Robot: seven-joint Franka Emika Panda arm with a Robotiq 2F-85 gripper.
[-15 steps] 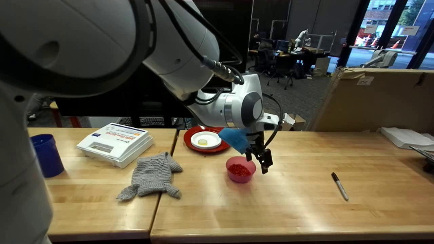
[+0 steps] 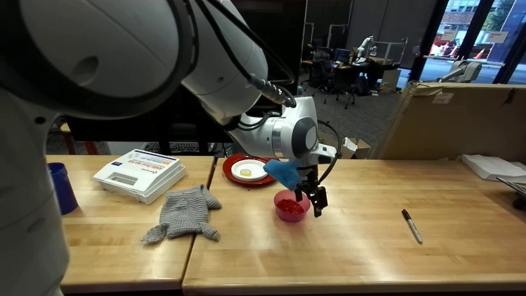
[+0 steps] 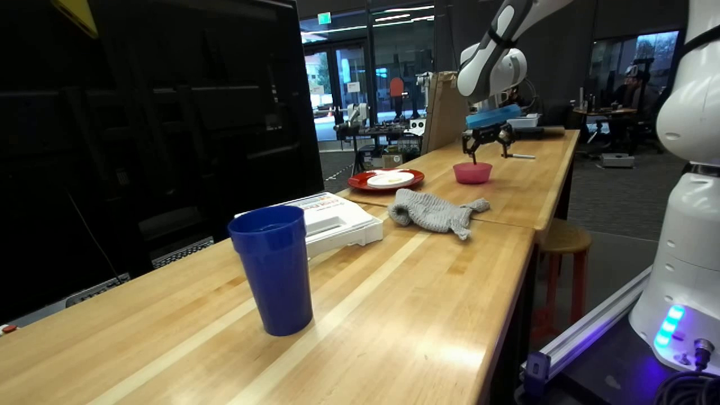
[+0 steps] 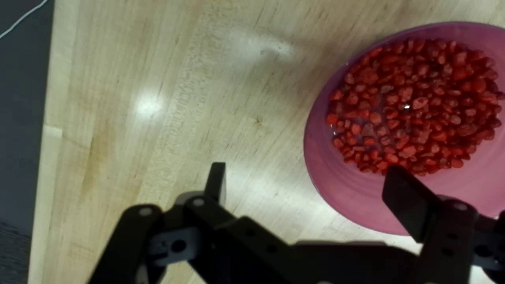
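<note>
A pink bowl point(image 2: 283, 213) stands upright on the wooden table, partly filled with small red pebbles point(image 2: 289, 206). In the wrist view the bowl point(image 4: 326, 182) takes up the right side, with its pebbles point(image 4: 416, 104) clearly visible. My gripper point(image 2: 308, 208) is open above the bowl's rim with nothing between its fingers. From the wrist, one finger point(image 4: 412, 203) overlaps the bowl's near wall, while the other finger point(image 4: 216, 182) hangs over bare table beside it. In exterior view 2 the bowl point(image 3: 472, 173) sits just under my gripper point(image 3: 489, 159).
A red plate point(image 2: 227, 170) with a white plate on it lies behind the bowl. To the left are a grey knitted cloth point(image 2: 185, 212), a white case point(image 2: 140, 170) and a blue cup point(image 3: 273, 277). A marker point(image 2: 412, 226) lies right; the table's front middle is free.
My gripper has come down a little and shifted slightly left, closer to the bowl. The bowl and the other things on the table have stayed put.
</note>
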